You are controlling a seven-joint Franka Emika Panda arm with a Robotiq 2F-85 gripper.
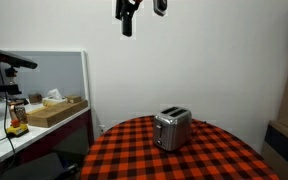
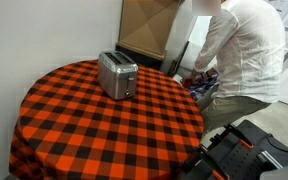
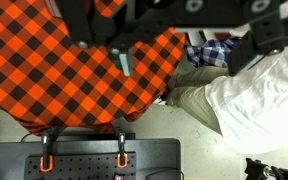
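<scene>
A silver toaster [image 1: 172,128] with two slots on top stands upright on a round table [image 1: 119,155] covered with a red and black checked cloth. In exterior view 2 the toaster [image 2: 117,75] sits towards the back of the table, its slots looking empty. High above the table, at the top edge of exterior view 1, hangs my gripper [image 1: 144,20], its two dark fingers spread apart with nothing between them. It is well clear of the toaster. In the wrist view, blurred dark parts of the gripper cover the top, and the toaster cannot be made out surely.
A person in a white shirt [image 2: 234,55] leans at the table's far right side in exterior view 2. A side desk [image 1: 39,130] with boxes and small items stands at the left. Most of the checked tabletop around the toaster is bare.
</scene>
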